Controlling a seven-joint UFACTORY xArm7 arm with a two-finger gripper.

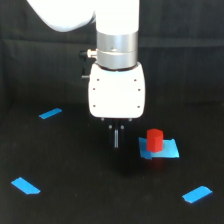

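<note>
A small red block (154, 140) sits on a blue patch (168, 150) on the dark table, right of centre. My gripper (116, 146) hangs below the white hand, pointing down, to the left of the red block and apart from it. Its dark fingers are thin and seem close together against the dark background. Whether they are open or shut does not show clearly.
Strips of blue tape lie on the table at the far left (50, 113), near left (26, 186) and near right (196, 194). A dark curtain (185, 50) stands behind. Most of the black tabletop is bare.
</note>
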